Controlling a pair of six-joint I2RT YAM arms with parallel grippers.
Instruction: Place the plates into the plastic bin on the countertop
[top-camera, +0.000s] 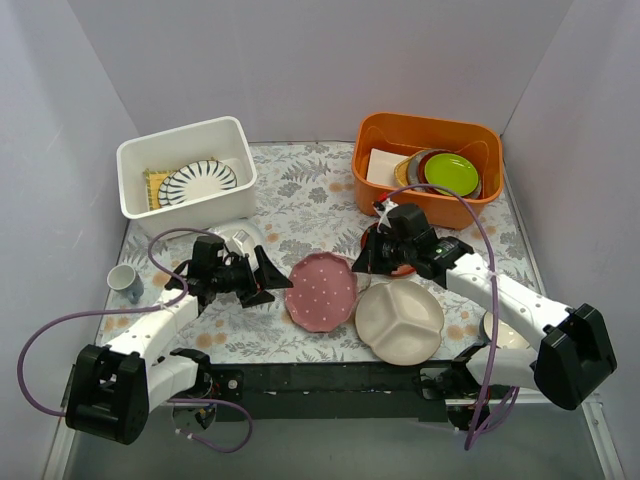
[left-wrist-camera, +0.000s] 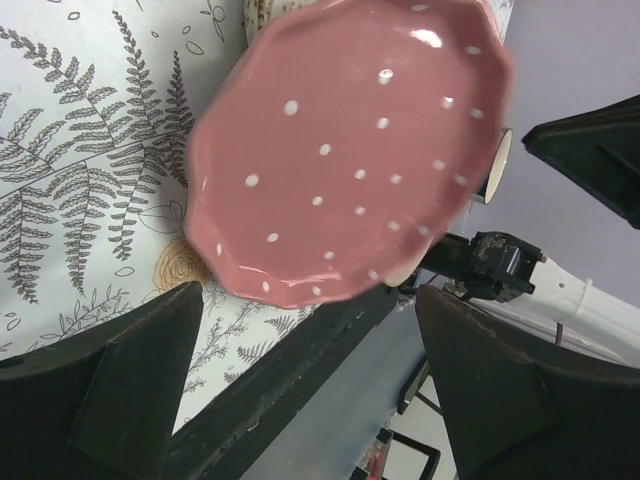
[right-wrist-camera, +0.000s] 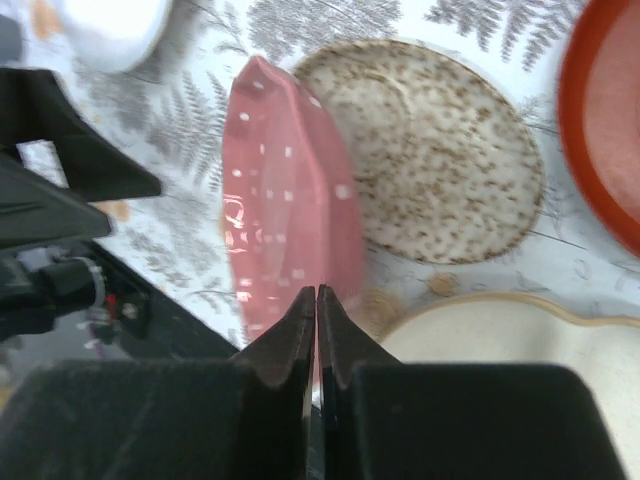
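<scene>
A pink plate with white dots (top-camera: 321, 292) is tilted above the middle of the counter. My right gripper (top-camera: 358, 268) is shut on its right rim; in the right wrist view the closed fingertips meet the plate's (right-wrist-camera: 280, 200) edge. On the plate's left side, my left gripper (top-camera: 281, 288) stands open, and in the left wrist view the plate (left-wrist-camera: 340, 150) lies just ahead of its spread fingers. At the back left is a white bin (top-camera: 130, 175) with a striped plate (top-camera: 198, 182) inside. An orange bin (top-camera: 375, 135) at the back right holds several plates, a green one (top-camera: 451, 174) uppermost.
A beige divided plate (top-camera: 400, 322) lies at the front, right of the pink one. Behind it sit a speckled plate (right-wrist-camera: 440, 160) and a red-rimmed dish (right-wrist-camera: 605, 120). A grey mug (top-camera: 126, 283) stands at far left. Open counter (top-camera: 300, 215) lies between the bins.
</scene>
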